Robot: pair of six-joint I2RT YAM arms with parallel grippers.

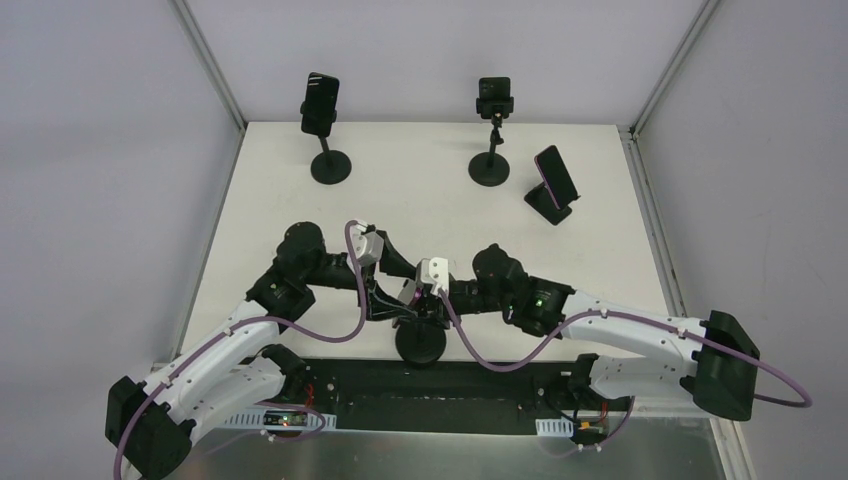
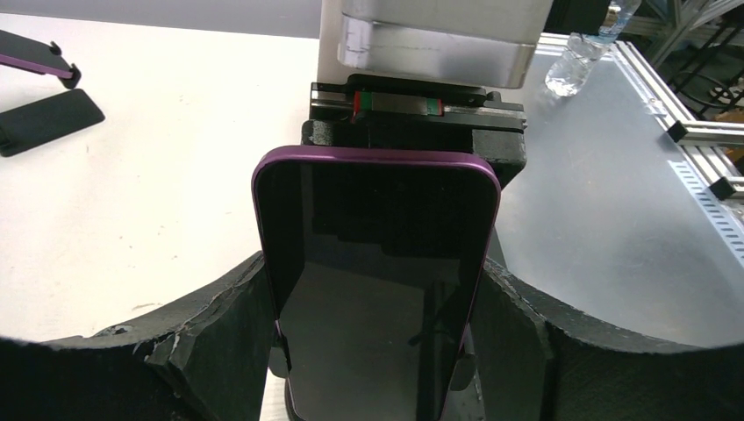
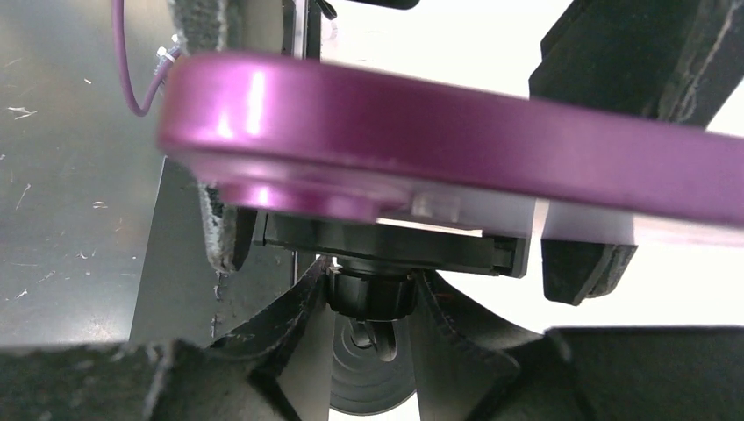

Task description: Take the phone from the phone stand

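A phone with a purple frame and dark screen fills the middle of the left wrist view, between the fingers of my left gripper, which sit at its side edges. In the right wrist view the phone's purple edge crosses the top, and my right gripper has its fingertips around a black part of the stand just below it. The stand's round base is at the table's front edge in the top view, beneath both wrists. Whether the left fingers press on the phone is hard to tell.
Other stands with phones stand at the back left, back middle and right. The table is bare between them. Side walls bound the workspace.
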